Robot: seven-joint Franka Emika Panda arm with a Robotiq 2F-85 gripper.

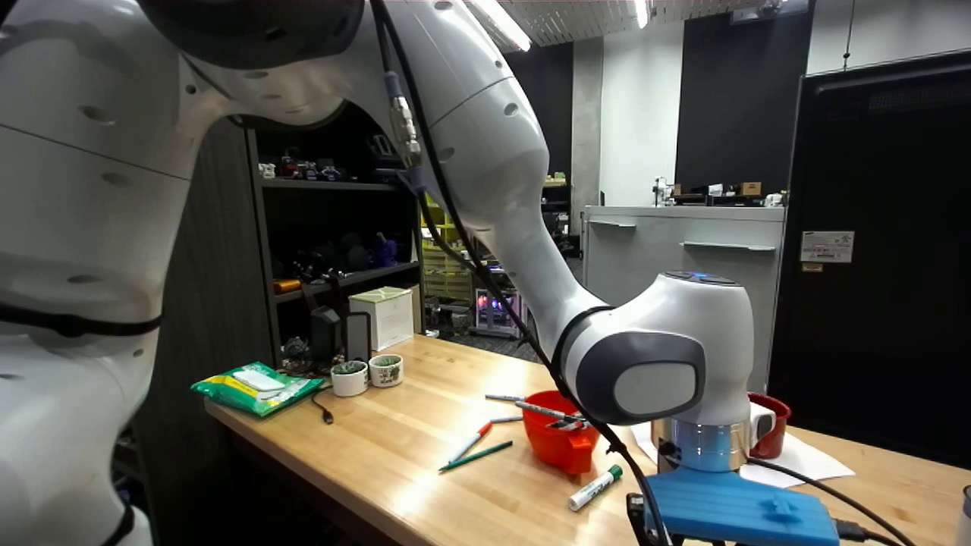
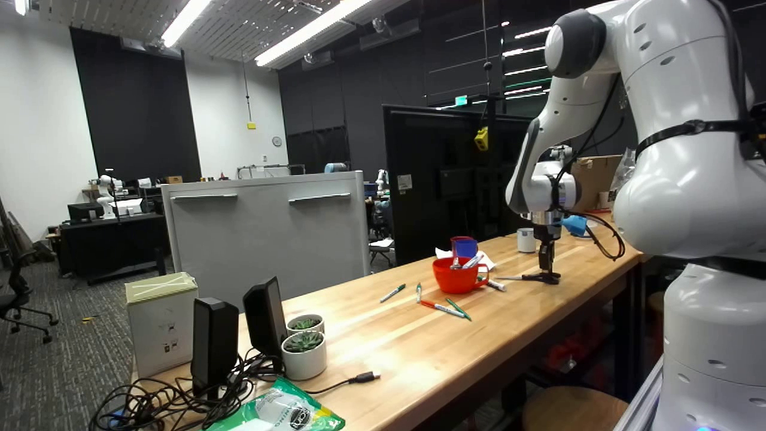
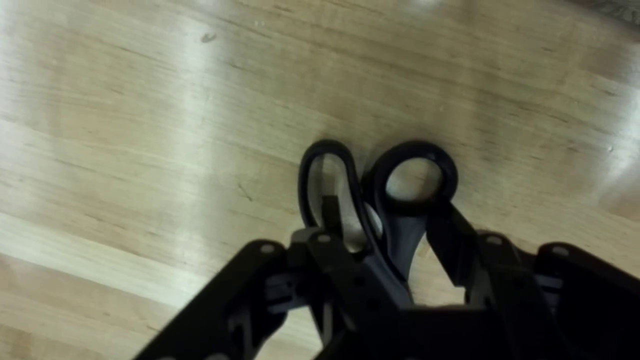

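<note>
Black-handled scissors (image 3: pixel 408 237) lie flat on the wooden table; in the wrist view the handle loops show, while my gripper covers the lower part. My gripper is partly open, straddling the handles. One finger's tip (image 3: pixel 331 213) appears over or inside the left loop, the other beside the right loop's outer edge. Whether either finger presses on the handles cannot be told. In exterior view 2 the gripper (image 2: pixel 547 275) points straight down at table level, at the scissors. Exterior view 1 cuts off the fingers below the blue mount (image 1: pixel 742 505).
A red bowl (image 2: pixel 459 278) holding markers stands near the scissors, with loose markers around it. A red mug (image 1: pixel 771 428) and white paper (image 1: pixel 810 459) lie behind the wrist. Small potted plants (image 2: pixel 304 355) and black speakers (image 2: pixel 215 345) occupy the far end.
</note>
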